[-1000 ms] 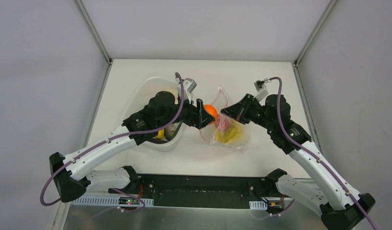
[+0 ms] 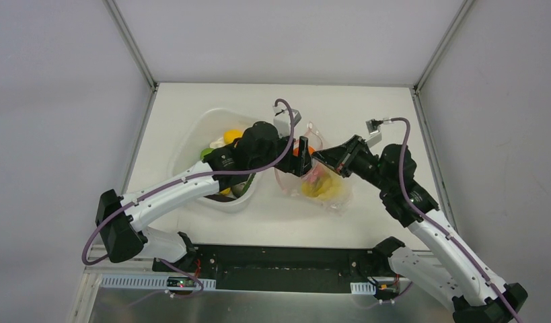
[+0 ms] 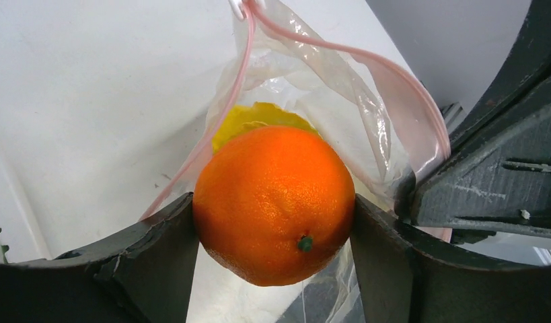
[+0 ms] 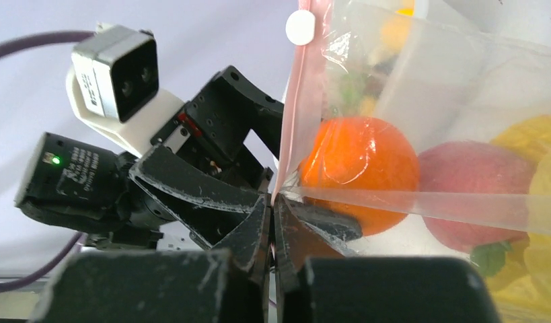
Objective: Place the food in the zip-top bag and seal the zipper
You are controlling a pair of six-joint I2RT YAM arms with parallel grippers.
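An orange (image 3: 272, 202) is clamped between the fingers of my left gripper. In the right wrist view that orange (image 4: 366, 168) shows through the clear film, within the mouth of the zip top bag (image 4: 454, 60). A pink zipper strip with a white slider (image 4: 301, 27) edges the bag's mouth. My right gripper is shut on the bag's rim and holds it up. Deeper in the bag lie a reddish peach-like fruit (image 4: 474, 185) with a green leaf and a yellow item (image 4: 548, 182).
A white basket (image 2: 215, 118) stands left of the bag, with a yellow fruit (image 2: 232, 136), a green item (image 2: 206, 153) and other food, partly under my left arm. Both grippers are close together at the bag's mouth. The table behind is clear.
My left gripper has moved right, carrying the orange from outside the bag's rim to inside its mouth. My right gripper keeps its hold on the rim and has shifted slightly.
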